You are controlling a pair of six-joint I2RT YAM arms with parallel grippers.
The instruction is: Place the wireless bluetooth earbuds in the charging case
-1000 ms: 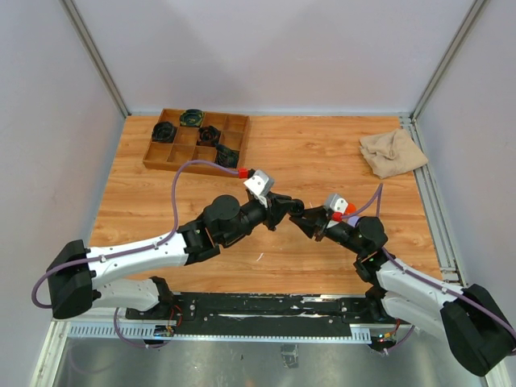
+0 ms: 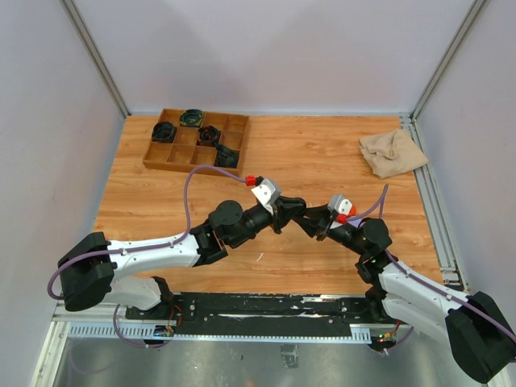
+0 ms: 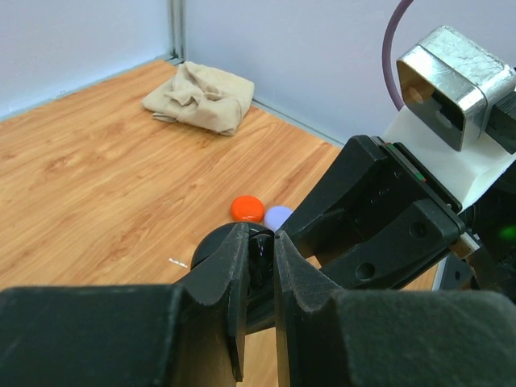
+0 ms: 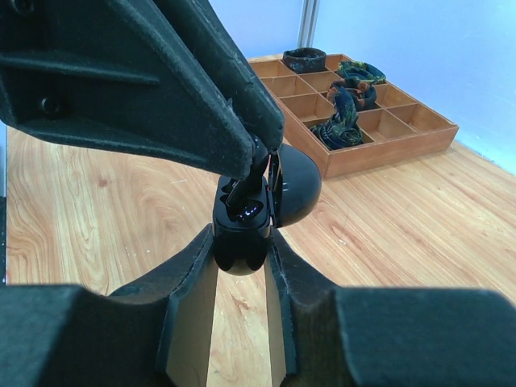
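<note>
My two grippers meet over the middle of the table. In the right wrist view my right gripper is shut on the black charging case (image 4: 239, 255), whose cavity faces up and whose rounded lid (image 4: 298, 189) stands open. My left gripper is shut on a small dark piece at the case's opening, apparently an earbud (image 4: 246, 181); the fingers largely hide it. I cannot tell whether it sits in its slot.
A wooden compartment tray (image 2: 185, 161) with dark items stands at the back left. A folded beige cloth (image 2: 391, 151) lies at the back right. A red disc (image 3: 247, 208) and a lilac disc (image 3: 276, 216) are behind my right gripper. Wood elsewhere is mostly clear.
My left arm has shifted slightly right in the top view, and the right arm has moved slightly with it. The grippers still meet at the case.
</note>
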